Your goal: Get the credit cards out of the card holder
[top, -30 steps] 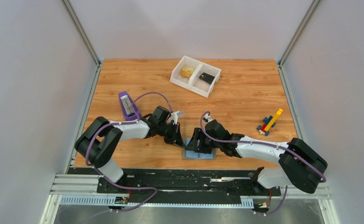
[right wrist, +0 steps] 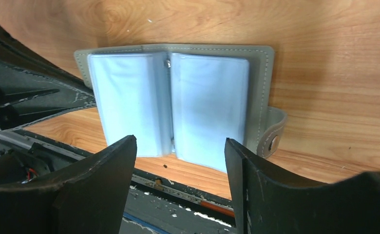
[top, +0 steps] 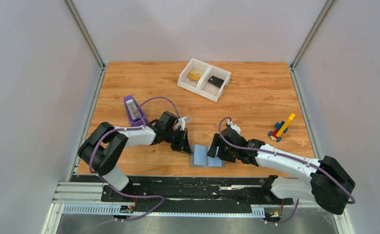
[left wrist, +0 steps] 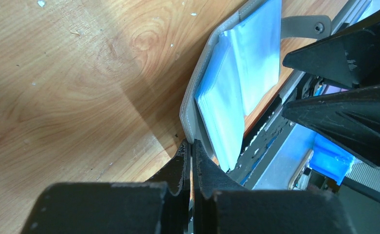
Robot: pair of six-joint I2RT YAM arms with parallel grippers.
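The card holder (right wrist: 260, 92) lies spread open near the table's front edge, its grey stitched cover under two stacks of pale blue sleeves (right wrist: 210, 105). No card can be made out in the sleeves. At the holder's left side, my left gripper is shut with its tips pinching the thin edge of the grey cover (left wrist: 192, 117). Above the sleeves hovers my right gripper, its fingers apart and nothing between them. In the top view the right gripper (top: 213, 147) partly hides the holder's right half.
A white two-part tray (top: 194, 62) at the back holds a yellow item (top: 195, 74) and a black one (top: 216, 81). A purple object (top: 136, 111) lies left; a toy-brick model (top: 281, 128) stands right. The holder's strap (right wrist: 275, 131) sticks out at its right.
My right gripper has drawn back to the right across the holder, uncovering more of the left sleeves, and its fingers stand apart. The left arm and the holder look unmoved.
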